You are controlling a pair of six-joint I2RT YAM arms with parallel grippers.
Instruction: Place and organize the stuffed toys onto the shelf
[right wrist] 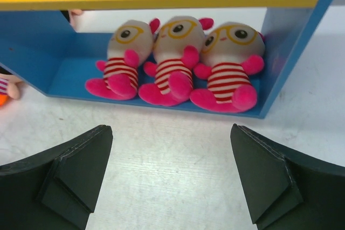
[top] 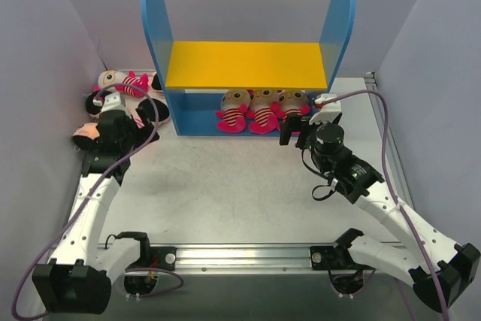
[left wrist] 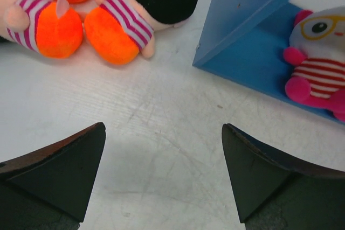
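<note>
Three pink toys with red-striped bodies sit side by side on the blue lower level of the shelf (top: 198,125); the right wrist view shows the left toy (right wrist: 125,63), the middle toy (right wrist: 173,60) and the right toy (right wrist: 229,68). The yellow upper board (top: 244,65) is bare. Left of the shelf lies a pile with a pink toy (top: 113,79) and several orange, black-haired toys, one of them (left wrist: 123,28) close to the shelf wall. My left gripper is open and empty near the pile, partly covering it from above. Open and empty too, my right gripper faces the shelf's right front.
Blue side panels (top: 156,24) rise at both ends of the shelf. Bare table (top: 218,186) stretches in front of it, with more free surface to its right. Grey walls close in the left, right and back.
</note>
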